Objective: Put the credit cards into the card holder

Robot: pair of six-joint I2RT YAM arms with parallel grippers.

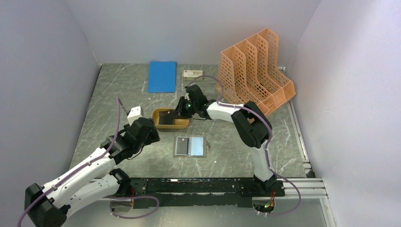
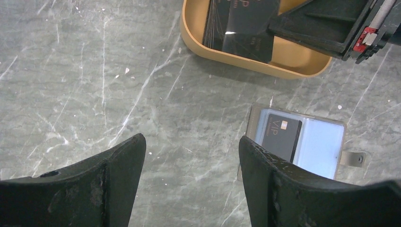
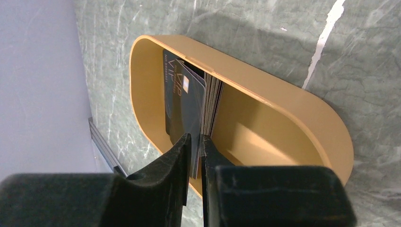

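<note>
Dark credit cards [image 3: 189,106] stand leaning together at one end of the tan oval tray [image 3: 265,101]; the front card is marked VIP. Over them, my right gripper is shut, its fingertips inside the tray at the front cards' edge. A card edge shows in the narrow gap, but whether it is pinched is unclear. The card holder [image 1: 189,146] lies flat below the tray, a dark VIP card [image 2: 280,136] in its left side and a pale blue panel [image 2: 316,146] on its right. My left gripper hangs open and empty left of the holder.
A blue sheet [image 1: 161,76] and a small box [image 1: 193,75] lie at the back. The orange slotted rack [image 1: 255,71] fills the back right. Marble table around the holder is clear to its right and front.
</note>
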